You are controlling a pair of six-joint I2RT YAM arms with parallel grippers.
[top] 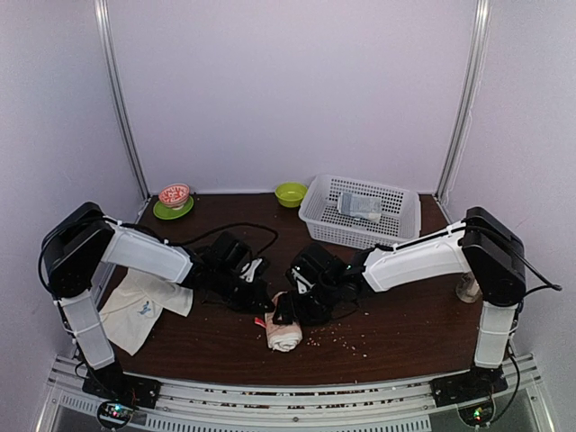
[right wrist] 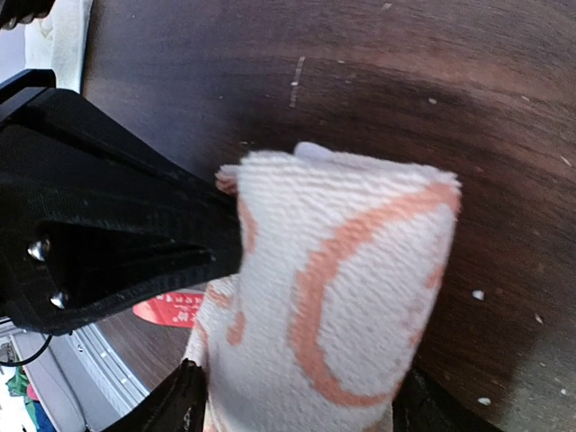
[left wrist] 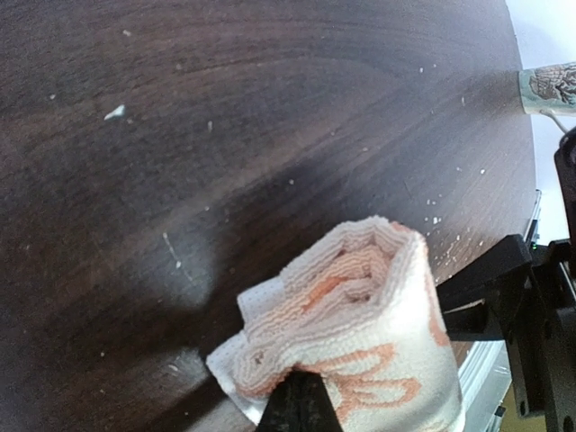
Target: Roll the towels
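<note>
A white towel with orange patterns (top: 284,337) lies rolled into a thick bundle near the front of the table. Its layered end (left wrist: 360,270) faces up in the left wrist view. There my left gripper has its fingers together, tips against the roll; whether cloth is pinched between them is hidden. My right gripper is spread wide around the roll (right wrist: 333,270), one finger on either side, with little or no gap at the right finger. A second white towel (top: 144,306) lies loosely spread at the left.
At the back stand a white basket (top: 315,220) with a package inside, a green bowl (top: 291,194), and a patterned bowl (top: 174,193) on a green plate (top: 180,213). A jar (top: 468,288) is at the right edge. Crumbs dot the table (top: 396,337) beside the roll.
</note>
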